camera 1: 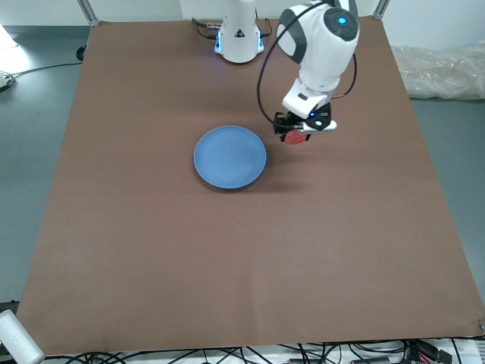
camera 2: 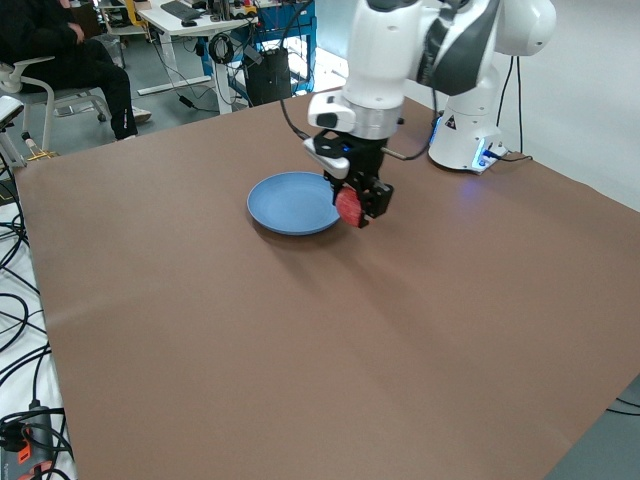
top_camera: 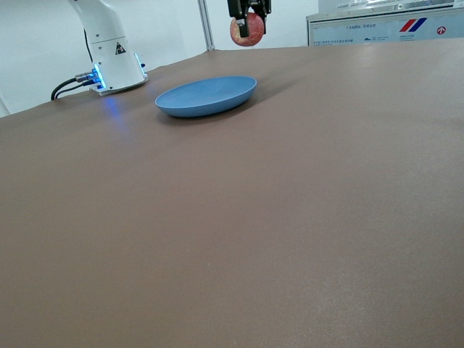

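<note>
A blue plate [camera 1: 229,157] lies on the brown table [camera 1: 250,265], also seen in the top view [top_camera: 205,96] and the right view [camera 2: 292,203]. My gripper [camera 1: 295,134] is shut on a red apple [top_camera: 246,32], holding it in the air above the table. In the left view it is to the upper right of the plate; in the right view the apple [camera 2: 349,206] appears at the plate's right edge, partly covered by the gripper's black body.
The white arm base [camera 1: 239,38] with its cables stands at the back of the table. Most of the table is bare. Cables [camera 2: 25,340] lie along an edge, and a seated person [camera 2: 60,70] is beyond the table in the right view.
</note>
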